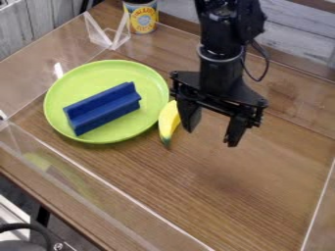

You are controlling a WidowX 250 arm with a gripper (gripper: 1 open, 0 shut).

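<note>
My black gripper (213, 116) is low over the wooden table in the middle of the view, its two fingers apart and pointing down. A yellow banana (170, 122) lies just left of the left finger, partly behind it; whether they touch I cannot tell. A green plate (143, 83) holds a blue block (102, 106) at the left.
A can with a yellow label (140, 15) stands at the back left, beside a clear plastic item (102, 29). The table (222, 191) is bare in front and to the right. White walls and edges border it at the back and sides.
</note>
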